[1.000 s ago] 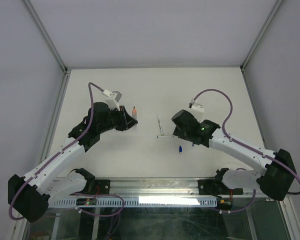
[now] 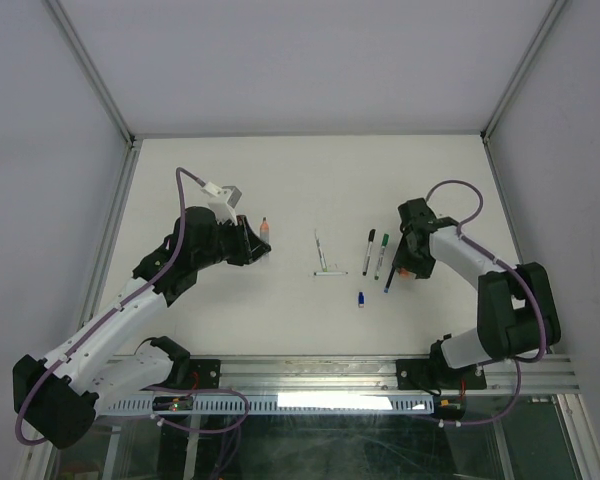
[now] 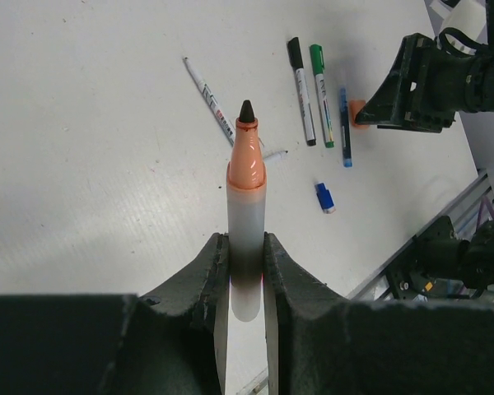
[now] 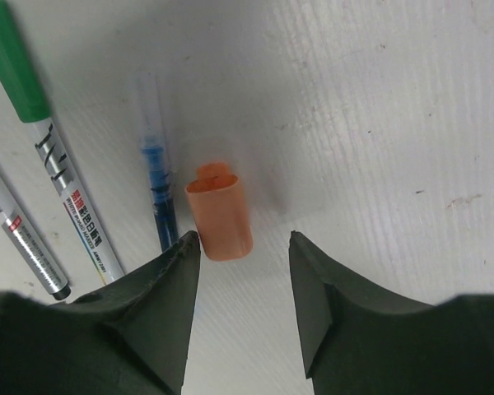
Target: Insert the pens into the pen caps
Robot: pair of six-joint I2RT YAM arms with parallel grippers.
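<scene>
My left gripper holds an orange-tipped pen [image 3: 246, 206] upright with its dark tip exposed, at the left of the table in the top view. My right gripper stands open low over an orange cap [image 4: 222, 218], its fingers at either side of the cap's near end. Beside the cap lie a blue pen [image 4: 160, 189], a green pen [image 4: 74, 197] and a black pen [image 3: 305, 103]. A white pen [image 3: 214, 107] and a small blue cap [image 3: 324, 196] lie in the middle.
A short white piece [image 2: 330, 273] lies crosswise by the white pen. The back of the white table [image 2: 310, 170] is clear. Metal rails run along the front edge.
My right gripper has moved right from the middle of the table and down to the orange cap. The left one has shifted slightly left with the pen.
</scene>
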